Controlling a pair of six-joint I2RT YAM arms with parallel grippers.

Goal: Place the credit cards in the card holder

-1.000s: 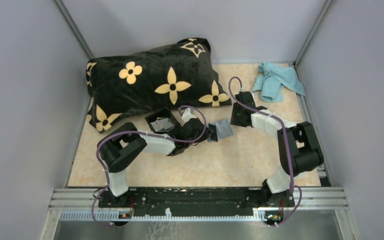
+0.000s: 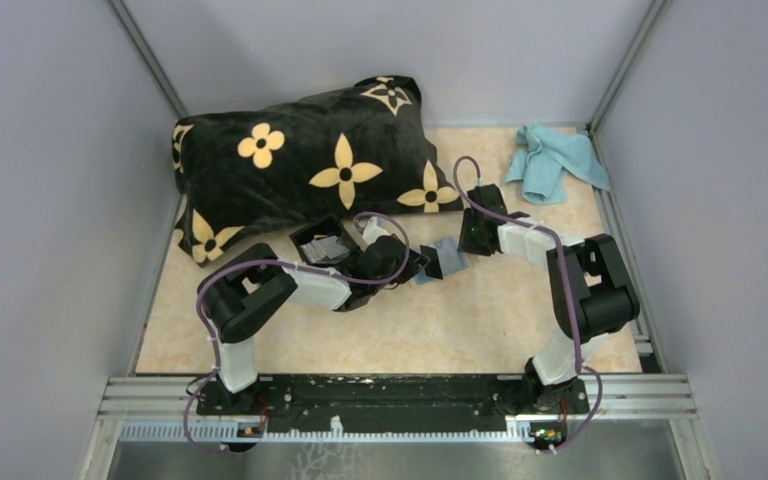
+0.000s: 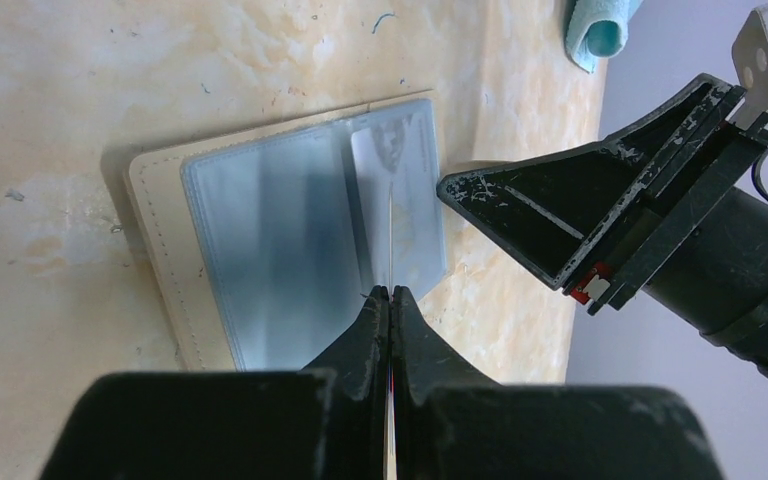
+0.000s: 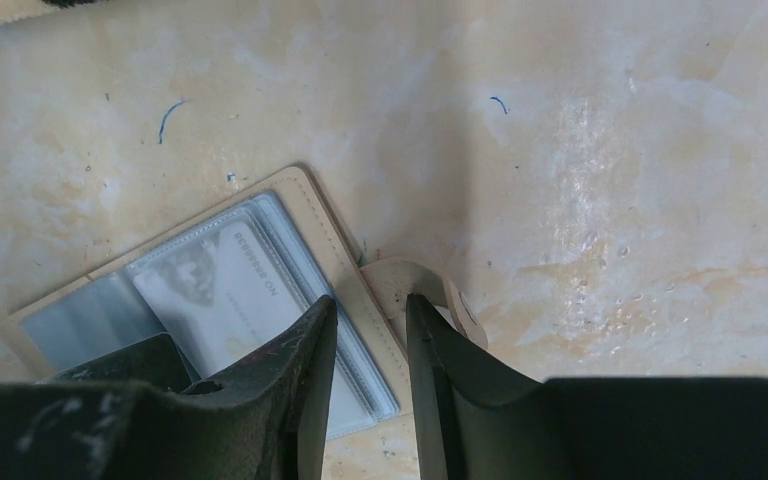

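Observation:
The card holder (image 2: 449, 257), beige with clear bluish pockets (image 3: 270, 240), lies flat and unfolded on the table between my arms. A white card (image 4: 225, 290) with printed letters sits under one clear pocket. My left gripper is shut on a thin card, seen edge-on above the holder; from the top it is a black card (image 2: 433, 262), and its dark face shows low in the right wrist view. Over the holder's right edge, my right gripper is part open, its fingertips apart. The holder's beige strap (image 4: 415, 280) curls up by its right finger.
A black open box (image 2: 322, 240) with several cards stands left of the holder, partly behind my left arm. A large patterned pillow (image 2: 305, 165) fills the back left; a teal cloth (image 2: 550, 165) lies back right. The front table is clear.
The black card has shifted slightly right over the holder and more of it shows. My right gripper has come a little left, closer to the holder's edge. The left arm looks nearly still.

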